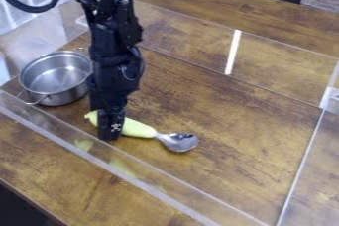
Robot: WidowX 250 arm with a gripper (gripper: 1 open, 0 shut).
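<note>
My black gripper (109,124) is lowered onto a pale yellow-green handle (137,128) of a spoon, at the handle's left part, left of centre in the camera view. The spoon's metal bowl (180,142) points right. The fingertips are dark and overlap the handle, so I cannot tell how far they are closed or whether they grip it. A steel pot (56,75) stands just left of the gripper on the wooden surface.
Clear plastic walls border the work area at left, front and right. The wooden surface (239,111) to the right is clear, with a white strip (233,52) toward the back.
</note>
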